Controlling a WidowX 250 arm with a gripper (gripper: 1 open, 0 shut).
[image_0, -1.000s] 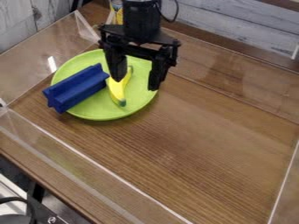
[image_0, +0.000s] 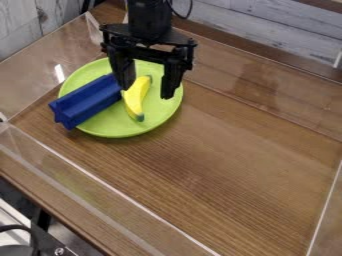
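A black gripper (image_0: 144, 75) hangs over a round green plate (image_0: 134, 124), its two fingers standing wide apart, one on each side of a yellow banana (image_0: 134, 102). The banana lies lengthwise on the plate. A blue block (image_0: 83, 102) rests along the plate's left side. Whether the fingertips touch anything below cannot be told.
Bare wooden table (image_0: 241, 170) fills the right and front. Light walls or edges run along the back. A black cable (image_0: 19, 232) shows at the lower left.
The gripper has shifted slightly to the left over the plate. The banana and blue block look unmoved.
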